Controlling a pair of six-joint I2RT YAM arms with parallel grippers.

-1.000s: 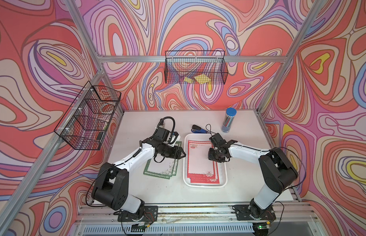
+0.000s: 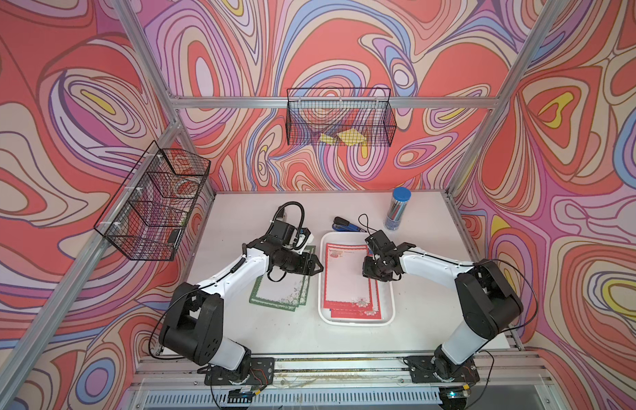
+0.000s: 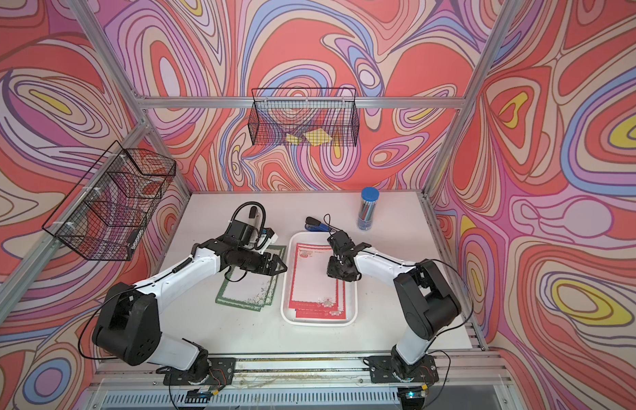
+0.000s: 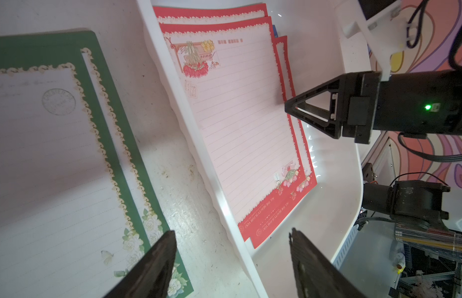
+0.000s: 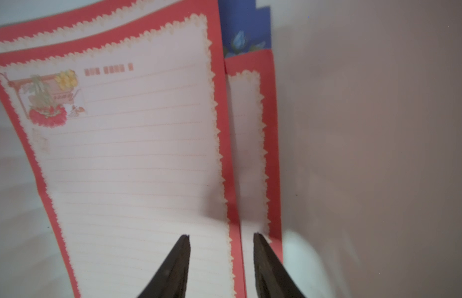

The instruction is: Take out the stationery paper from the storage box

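Red-bordered stationery sheets [image 2: 347, 273] lie in the white storage box [image 2: 390, 307]. In the right wrist view the top red sheet [image 5: 136, 164] is shifted left of another red sheet [image 5: 248, 149], and a blue corner [image 5: 248, 29] shows beneath. My right gripper is low over the top sheet's right edge, its fingers apart, with that edge running beneath the gap. No paper is visibly pinched. Open and empty, my left gripper hangs above the box's left wall. Green-bordered sheets [image 2: 277, 290] rest on the table left of the box.
Behind the box lie dark blue-and-black tools [image 2: 346, 224]. A clear blue-lidded jar [image 2: 397, 208] stands at the back right. The table [image 2: 290, 335] in front of the box is clear.
Over the last second the top red sheet has slid slightly left, baring more of the sheet beneath. My right arm has shifted slightly; the left looks still.
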